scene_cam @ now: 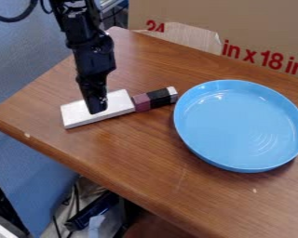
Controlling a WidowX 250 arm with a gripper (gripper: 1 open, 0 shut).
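My black gripper (96,96) is low over a flat white block (79,114) on the left part of the wooden table, its tip at the block's upper face; whether the fingers are open or shut is unclear. Just right of the white block lies a short bar with a maroon part (142,102), a black part (159,98) and a pale end (171,93). A blue plate (238,125) sits on the right side of the table.
A cardboard box (238,23) stands behind the table (152,186). The front of the table is clear. Its left edge drops off beside blue fabric (21,167), with cables and bags below.
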